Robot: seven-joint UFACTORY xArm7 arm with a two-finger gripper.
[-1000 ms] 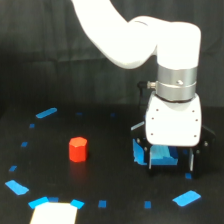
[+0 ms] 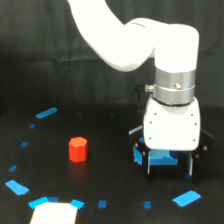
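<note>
My gripper [image 2: 169,172] hangs low on the right side of the view, pointing down, with its two fingers well apart. A blue shape [image 2: 160,158] shows under and behind the white hand, partly between the fingers and partly left of them. The hand hides much of it, so its outline and whether a finger touches it cannot be told. Well to the left, apart from the gripper, a red hexagonal block [image 2: 78,150] rests on the black surface.
Blue tape marks, such as a strip [image 2: 17,187] at the left and another strip [image 2: 187,198] at the lower right, dot the black surface. A pale block-like object [image 2: 54,213] is cut off by the bottom edge. Between the red block and the gripper the surface is mostly clear.
My gripper has come down a little and slightly to the left, and its fingers now reach lower over the blue shape. The red block has not moved.
</note>
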